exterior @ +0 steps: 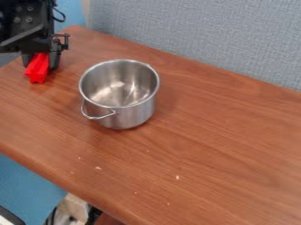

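My black gripper [38, 54] is at the upper left of the camera view, low over the left end of the table, shut on a red object [38, 70] that reaches down to the wood. Its fingers are partly hidden, and the object's exact shape is hard to tell. A steel pot [119, 92] with a wire handle stands upright on the table to the right of the gripper, apart from it and empty.
The wooden table [217, 149] is bare across its right and front parts. A grey textured wall [206, 35] runs along the back. Blue floor shows beyond the table's left edge.
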